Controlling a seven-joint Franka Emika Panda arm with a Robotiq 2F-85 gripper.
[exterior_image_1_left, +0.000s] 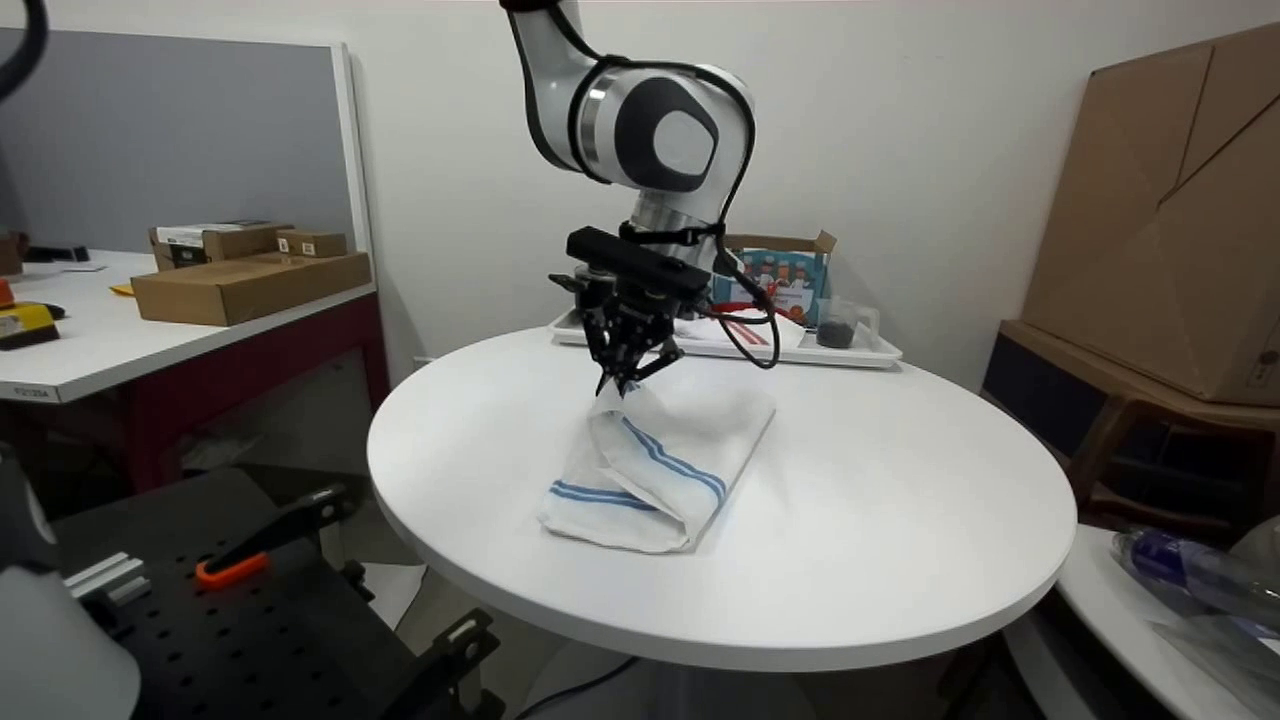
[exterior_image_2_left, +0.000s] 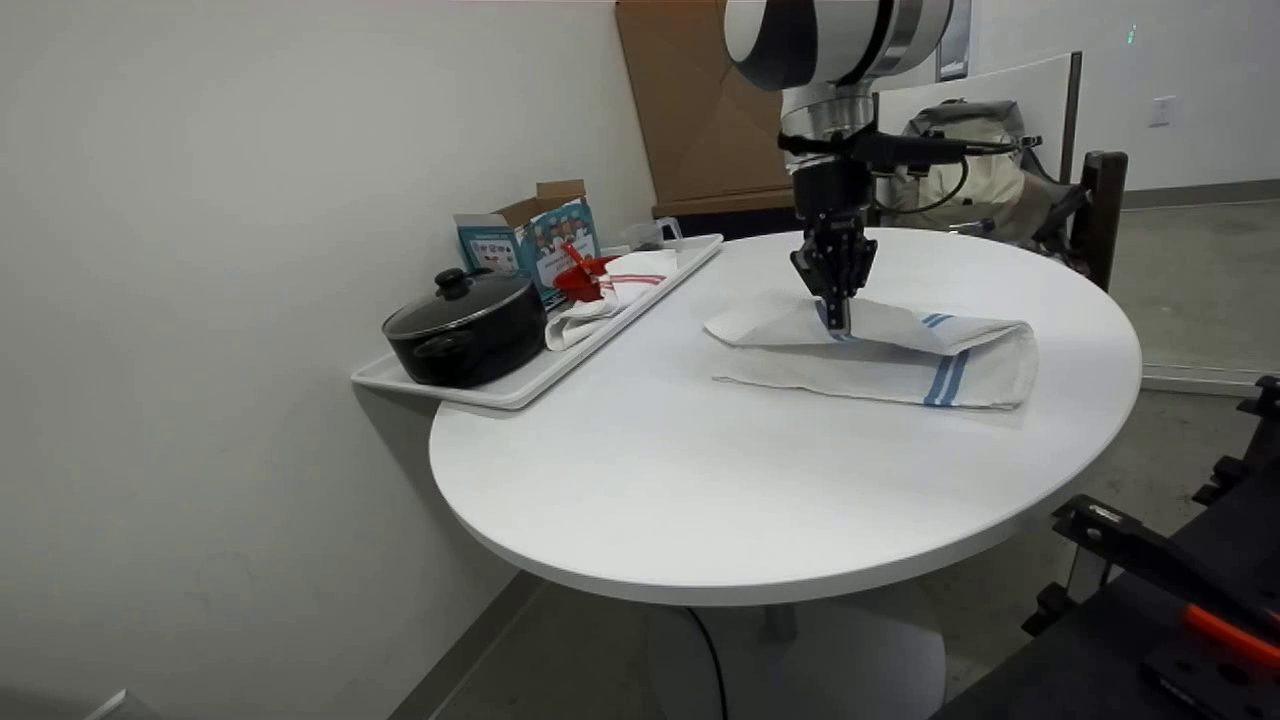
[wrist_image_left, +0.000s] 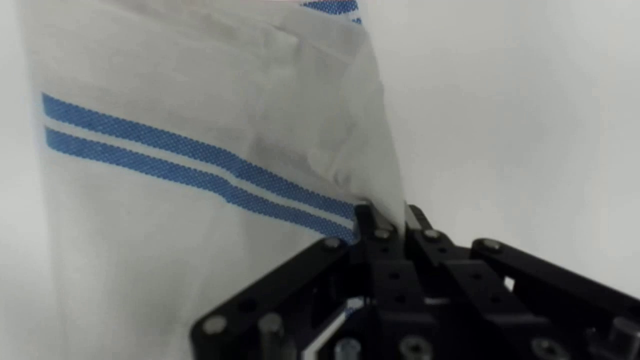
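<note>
A white towel with blue stripes (exterior_image_1_left: 678, 462) lies partly folded over itself near the middle of the round table. My gripper (exterior_image_1_left: 618, 382) is shut on its edge at the far left part of the cloth, close above the table. In the second exterior view the raised upper layer of the towel (exterior_image_2_left: 894, 326) slopes up to the gripper (exterior_image_2_left: 836, 326), and the lower layer rests flat. Cloth bunches between the fingertips of the gripper in the wrist view, and double blue stripes run up to them from the left.
A white tray (exterior_image_2_left: 540, 382) along the wall holds a black lidded pot (exterior_image_2_left: 468, 330), a blue box (exterior_image_2_left: 558, 240) and a red-striped cloth (exterior_image_2_left: 633, 274). The round table (exterior_image_1_left: 936, 504) is bare on its right side and around the towel.
</note>
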